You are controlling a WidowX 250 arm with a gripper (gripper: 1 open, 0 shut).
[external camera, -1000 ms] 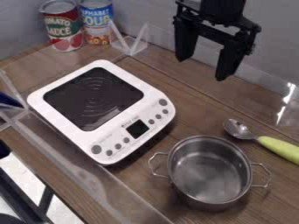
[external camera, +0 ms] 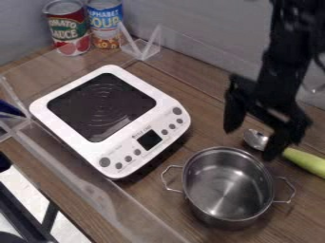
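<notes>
My black gripper is low at the right of the camera view, blurred, its fingers apart with no object visible between them. It hangs over the silver spoon with a pale green handle, hiding part of the spoon's head. A steel pot with two side handles stands below it at the front right. A white induction cooker with a black plate occupies the left middle.
A tomato sauce can and an alphabet soup can stand at the back left. Grey walls bound the wooden counter. Clear bracket-like pieces are near the cans.
My gripper has descended steadily from the top of the view toward the spoon, shifting somewhat to the right. The pot, cooker and cans have not moved.
</notes>
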